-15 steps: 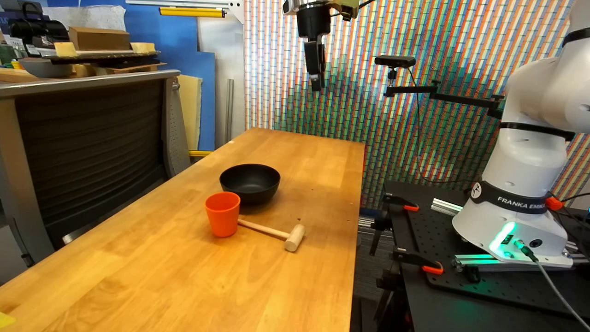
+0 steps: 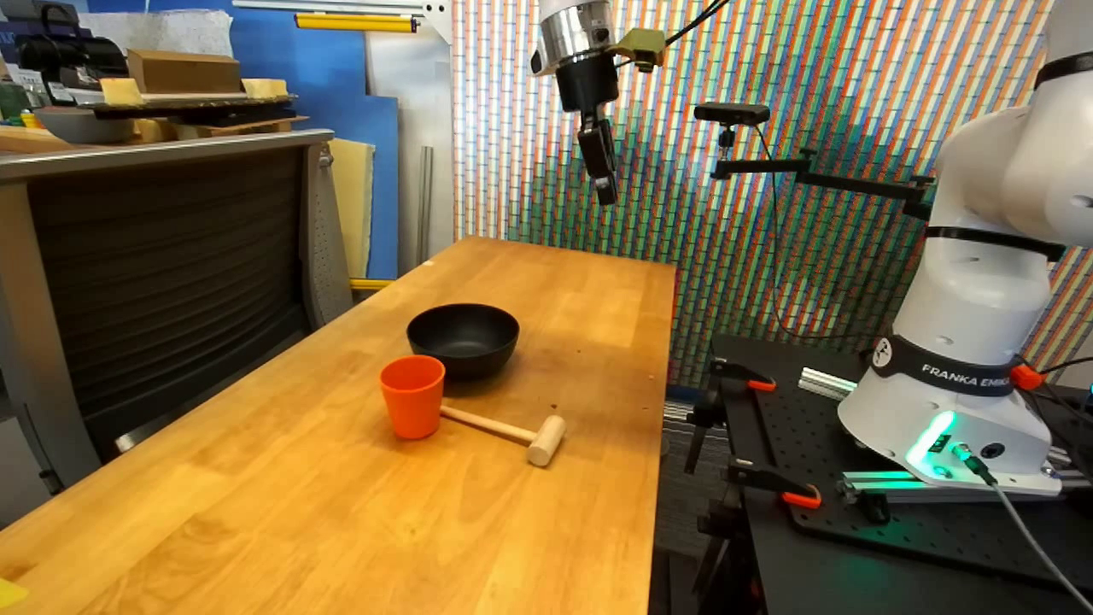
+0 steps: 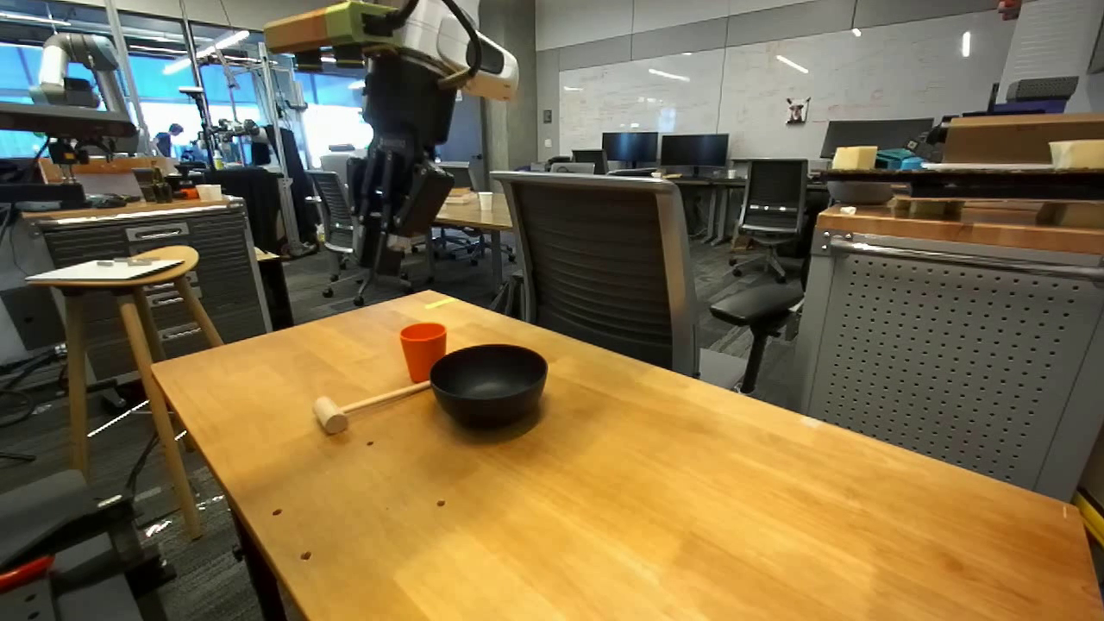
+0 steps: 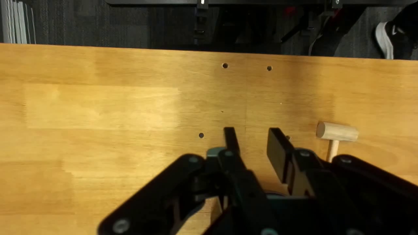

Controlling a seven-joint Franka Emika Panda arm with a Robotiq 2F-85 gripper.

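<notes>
My gripper hangs high above the table, its two fingers apart with bare wood showing between them. In exterior view 1 the gripper (image 2: 606, 195) is well clear of everything below. A black bowl (image 2: 463, 343) stands upright on the table; in the wrist view the arm hides nearly all of it. Beside the bowl is an upright orange cup (image 2: 412, 398), out of sight in the wrist view. A wooden mallet (image 3: 333, 415) lies flat, its handle reaching toward the cup and bowl. From above, the mallet's head (image 4: 337, 131) appears right of my fingers.
The wooden table (image 2: 338, 512) has wide bare areas around the three objects. An office chair (image 3: 605, 269) stands against one long side. Clamps (image 2: 774, 482) and the robot's base sit beyond the opposite edge.
In exterior view 1 my gripper has come down somewhat, moved slightly right and tilted. The bowl, cup and mallet have stayed put.
</notes>
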